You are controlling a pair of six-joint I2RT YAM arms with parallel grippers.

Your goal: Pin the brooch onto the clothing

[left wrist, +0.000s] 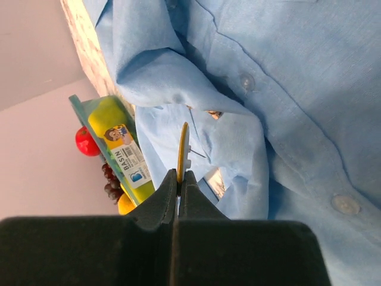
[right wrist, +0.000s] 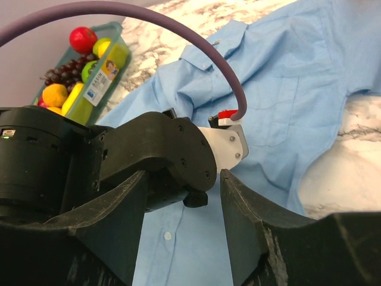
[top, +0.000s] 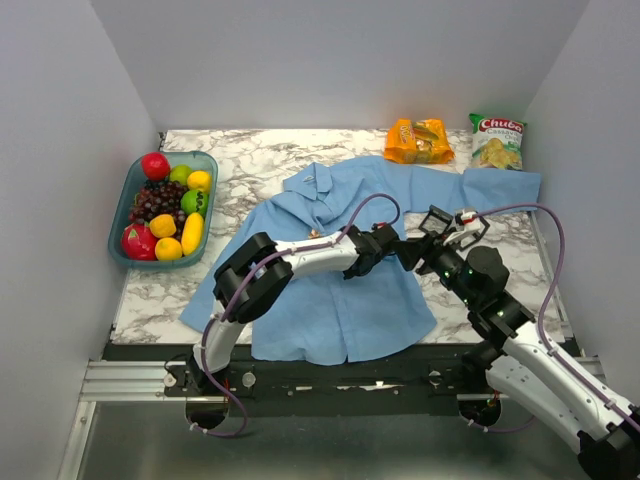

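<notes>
A thin gold-edged brooch (left wrist: 184,146) stands edge-on in the left wrist view, with my left gripper shut on its lower end. Its pin (left wrist: 197,154) sticks out to the right toward the folded blue shirt. The pin's tip shows in front of the cloth; whether it touches cannot be told. A fold of the shirt (left wrist: 178,89) rises beyond the brooch. From above, the left arm covers its own fingertips, over the shirt (top: 300,320). My right gripper is open and empty, its fingers close to the left arm's wrist.
The fruit basket (top: 120,225) stands at the left. At the back right are an orange snack bag (top: 418,142) and a chips bag (top: 497,143). The left arm's wrist (right wrist: 172,149) and its purple cable (right wrist: 202,44) crowd the right gripper's front.
</notes>
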